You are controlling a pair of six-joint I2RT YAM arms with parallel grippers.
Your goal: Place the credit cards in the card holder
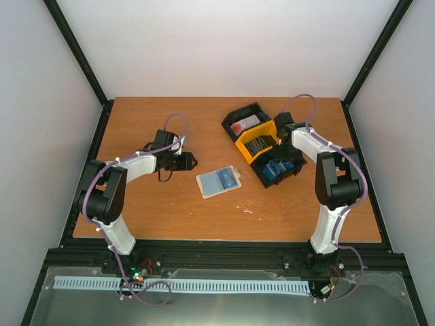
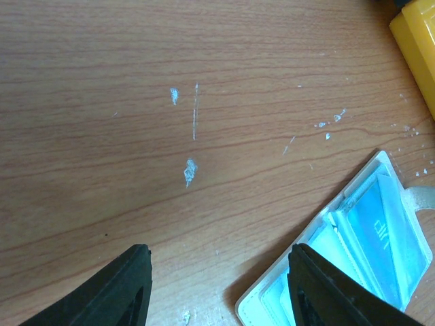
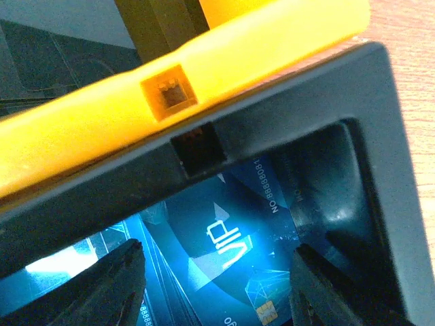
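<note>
The light blue clear card holder [image 1: 218, 181] lies flat in the middle of the table, its strap end toward the bins. In the left wrist view the holder [image 2: 353, 238] is at lower right, partly behind one finger. My left gripper stands open left of it, nothing between its fingers. Several blue cards [image 3: 224, 238] with white print lie in the front black bin [image 3: 370, 176]. Over that bin my right gripper is open, its fingertips apart above the blue cards and holding none.
Beside the black bin sits a yellow bin [image 1: 245, 151] with dark cards, and behind it another black bin [image 1: 231, 129] with reddish and white cards. Bin walls stand close to the right gripper. The table left of the holder is clear.
</note>
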